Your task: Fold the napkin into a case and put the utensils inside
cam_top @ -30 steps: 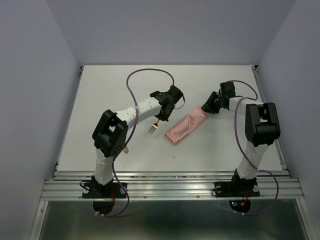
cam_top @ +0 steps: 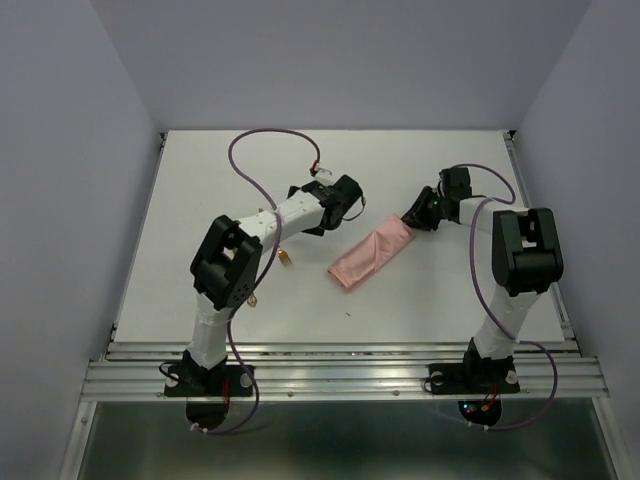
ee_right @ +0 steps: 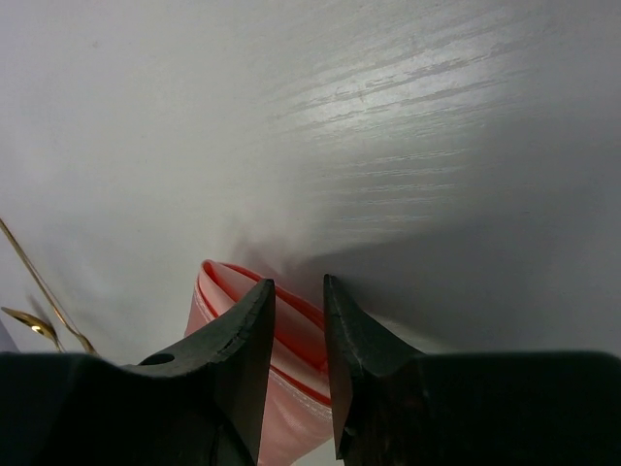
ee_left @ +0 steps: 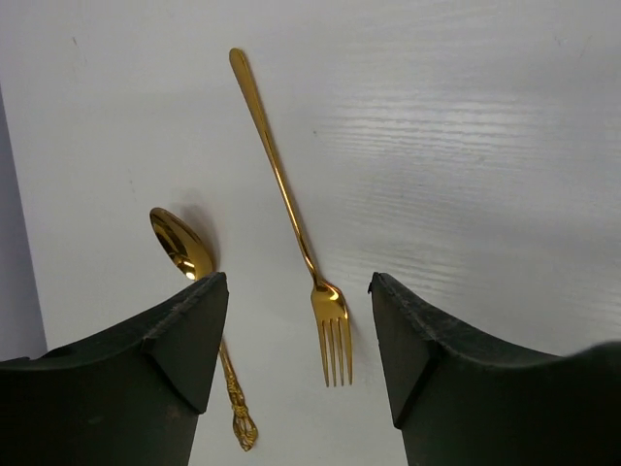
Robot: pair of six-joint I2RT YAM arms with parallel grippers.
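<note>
The pink napkin point(cam_top: 372, 256) lies folded into a slanting strip in the middle of the table. At its upper right end is my right gripper point(cam_top: 412, 217); its fingers are apart, and the napkin's layered edge point(ee_right: 291, 325) shows between and below them. My left gripper point(cam_top: 314, 230) hangs left of the napkin, open and empty. In the left wrist view, a gold fork point(ee_left: 330, 311) lies flat on the table, tines toward me. Left of it lies a gold spoon point(ee_left: 179, 243) with an ornate handle, partly behind a finger. From above, the left arm hides most of both.
The white table point(cam_top: 440, 300) is bare in front of and right of the napkin, and along its back. Cables point(cam_top: 270, 130) loop above both arms. Grey walls stand on the sides and at the back.
The fork was at the left gripper, near the napkin; now it lies farther left, apart from the gripper. The left arm swung and drew back from it. The right arm and napkin stayed put.
</note>
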